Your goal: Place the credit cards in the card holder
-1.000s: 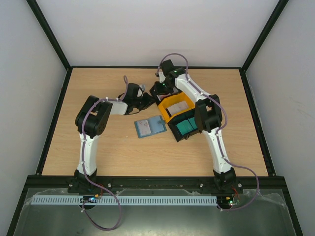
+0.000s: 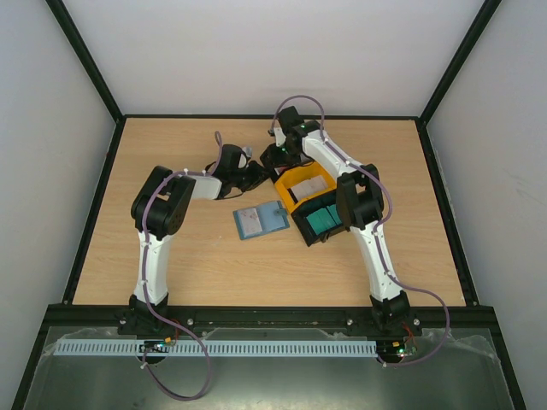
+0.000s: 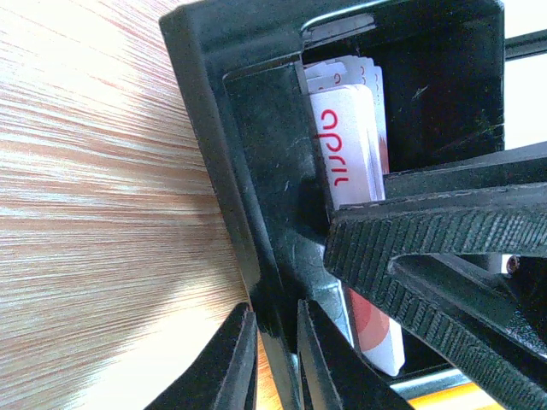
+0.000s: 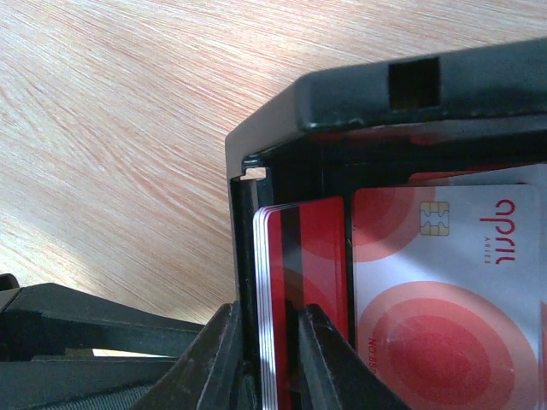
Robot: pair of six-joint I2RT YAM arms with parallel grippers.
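Observation:
Both grippers meet at the upper black box [image 3: 205, 102]. My left gripper [image 2: 260, 173] is shut at the box's side wall. My right gripper [image 2: 275, 158] reaches into it, fingers part open around the edge of a stack of white and red cards; in the right wrist view the stack stands on edge along the wall, beside a white and red card seen face-on. A blue card holder [image 2: 272, 218], a pale card in its left half, lies open on the table.
A yellow box [image 2: 299, 205] with pale cards and a black box [image 2: 312, 237] with green cards sit below the upper box. Bare table [image 2: 171, 278] surrounds them.
The right arm has shifted slightly downward in the top view, at the upper box. The left arm looks unchanged.

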